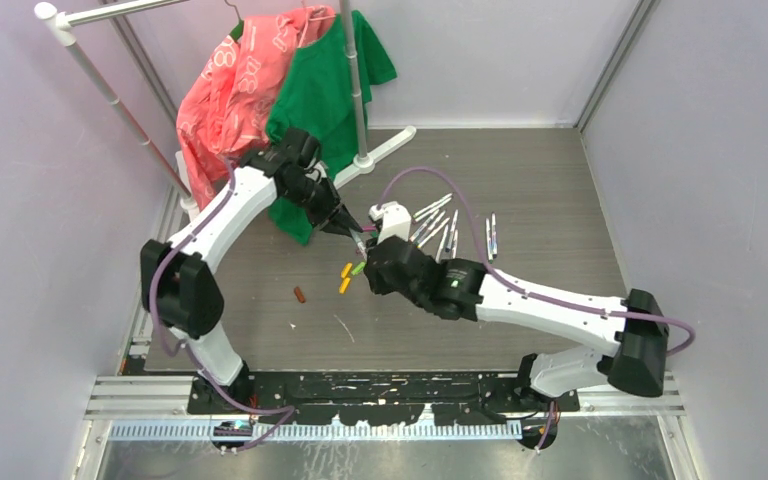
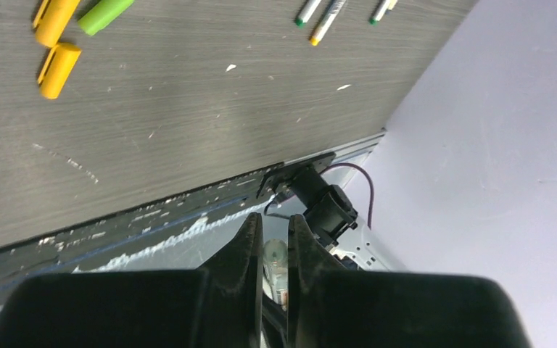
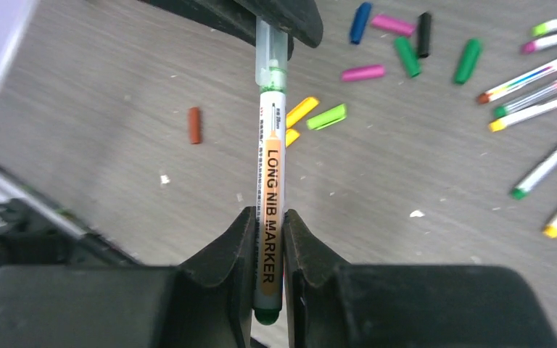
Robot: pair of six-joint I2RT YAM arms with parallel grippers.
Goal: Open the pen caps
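A marker (image 3: 269, 188) labelled LONG NIB MARKER stands in line with my right gripper, whose fingers are on either side of its lower end. At its upper end, my left gripper is shut on a clear cap (image 3: 268, 51). In the top view both grippers meet over the table's middle. Loose caps lie below: yellow (image 2: 59, 69), green (image 2: 105, 14), brown (image 3: 194, 125), pink (image 3: 362, 72), blue (image 3: 360, 22) and black (image 3: 423, 35).
Several markers (image 3: 540, 101) lie on the right of the table (image 1: 540, 300). A clothes rack (image 1: 358, 90) with red and green garments stands at the back left, close to my left arm.
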